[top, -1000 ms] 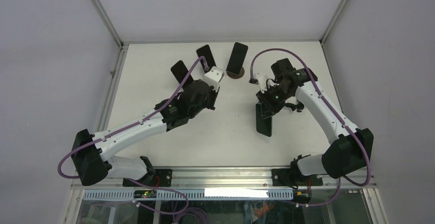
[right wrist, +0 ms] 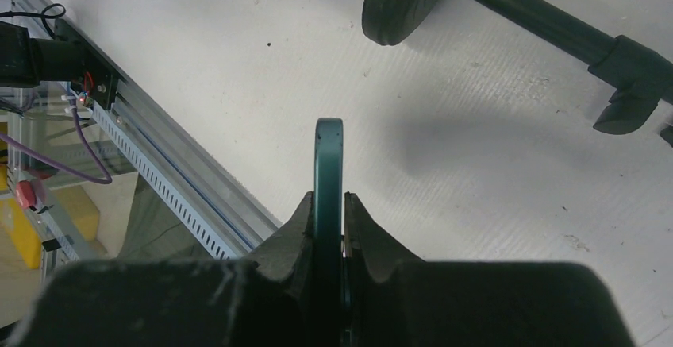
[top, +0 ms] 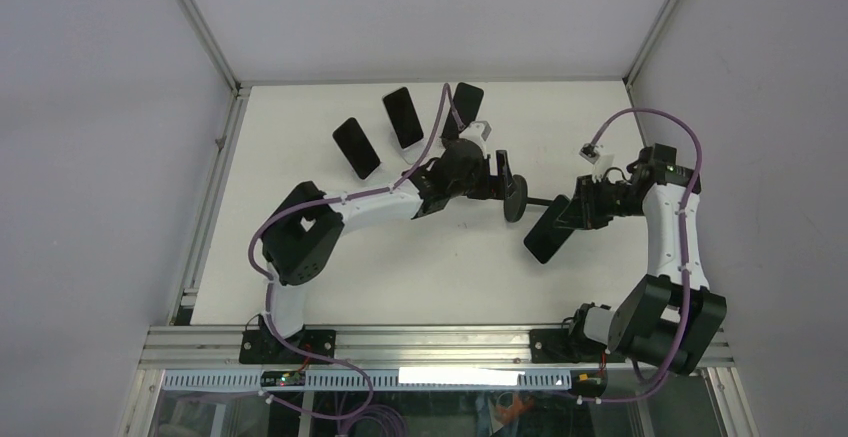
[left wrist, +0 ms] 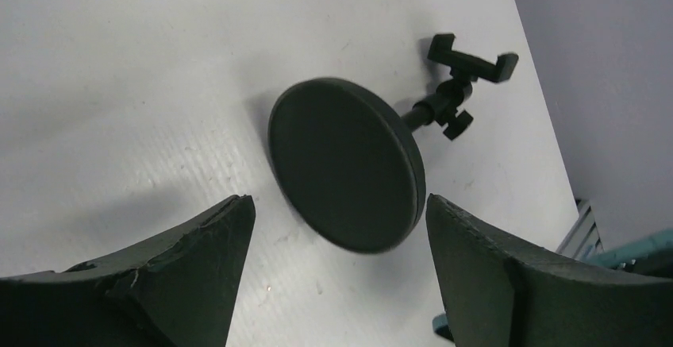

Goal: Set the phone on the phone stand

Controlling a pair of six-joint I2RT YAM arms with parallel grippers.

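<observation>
My right gripper is shut on a dark phone (top: 545, 232), seen edge-on in the right wrist view and held over the table. Beside it lies a black phone stand on its side, with its round base (left wrist: 345, 164), stem (right wrist: 532, 13) and clamp holder (left wrist: 474, 65). My left gripper is open, its fingers pointing at that base, nothing between them.
Three other dark phones or panels (top: 356, 147) stand at the back left of the table, at least one on a stand. The front middle of the table (top: 420, 267) is clear. The metal rail (top: 460, 337) runs along the front edge.
My left gripper has moved right and back to the stand's base and opened wider. My right gripper has moved right with the phone, uncovering more of the stand.
</observation>
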